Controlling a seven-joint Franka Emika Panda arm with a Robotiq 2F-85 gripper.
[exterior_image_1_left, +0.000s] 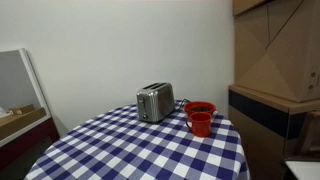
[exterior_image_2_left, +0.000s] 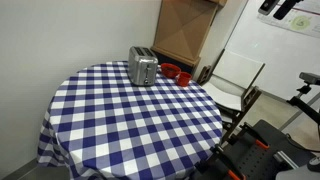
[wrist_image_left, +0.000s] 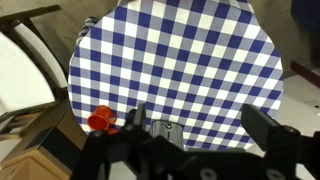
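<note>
My gripper is open high over the table, its two dark fingers wide apart with nothing held between them. Far below in the wrist view, the silver toaster (wrist_image_left: 168, 131) shows between the fingers, partly covered by the gripper. A red mug (exterior_image_1_left: 200, 126) stands in front of a red bowl (exterior_image_1_left: 203, 107), to the right of the two-slot toaster (exterior_image_1_left: 155, 103) in exterior view 1. Exterior view 2 has the toaster (exterior_image_2_left: 143, 67), mug (exterior_image_2_left: 184, 79) and bowl (exterior_image_2_left: 169, 71) near the table's far end.
A blue-and-white checked cloth (exterior_image_2_left: 120, 115) covers the rounded table, most of it bare. Cardboard boxes (exterior_image_1_left: 275, 50) are stacked beyond the bowl. A white chair (exterior_image_2_left: 233, 80) stands beside the table, and dark arm parts (exterior_image_2_left: 250, 150) lie near its front right edge.
</note>
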